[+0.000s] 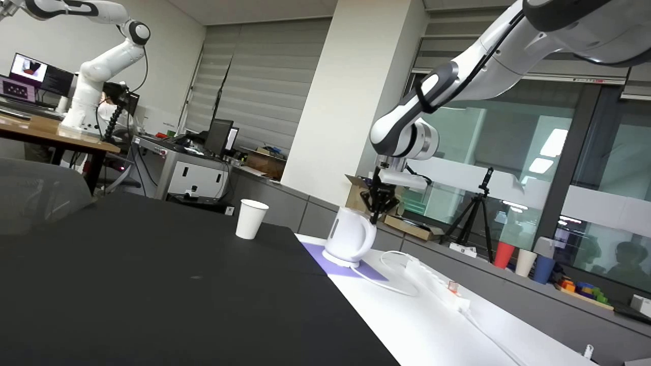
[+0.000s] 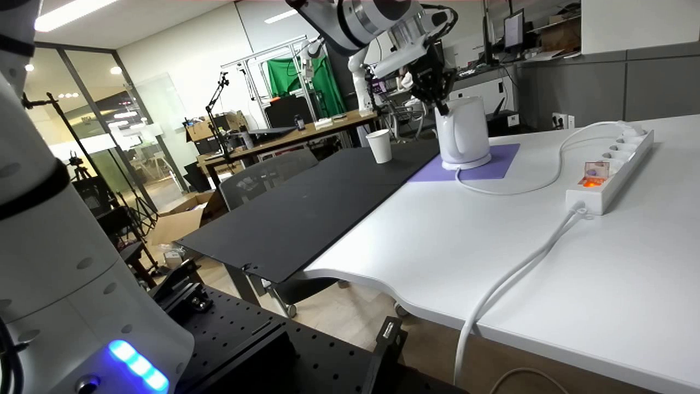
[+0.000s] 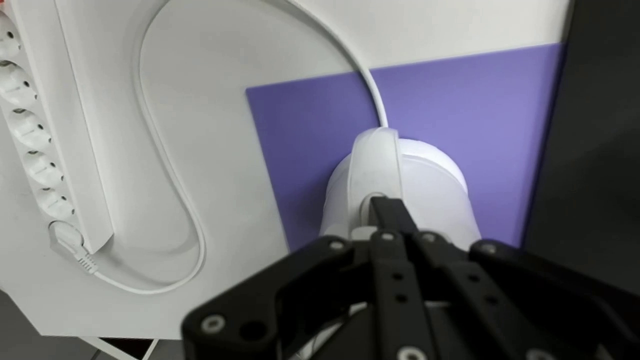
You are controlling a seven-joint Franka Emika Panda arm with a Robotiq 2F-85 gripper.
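Observation:
A white electric kettle (image 1: 349, 235) stands upright on its base over a purple mat (image 2: 499, 163). My gripper (image 1: 373, 217) is shut, its black fingertips at the top of the kettle's handle. In the wrist view the fingers (image 3: 393, 216) reach over the upper end of the white handle (image 3: 375, 162), by a small round part there. Nothing shows between them. Whether the tips touch the kettle, I cannot tell. The rest of the lid lies hidden behind the gripper.
The kettle's white cord (image 2: 558, 172) loops across the white table (image 2: 420, 249) to a power strip (image 2: 620, 167) with an orange-lit switch. On the black surface (image 1: 183, 280) beside the kettle stands a white paper cup (image 1: 250, 219).

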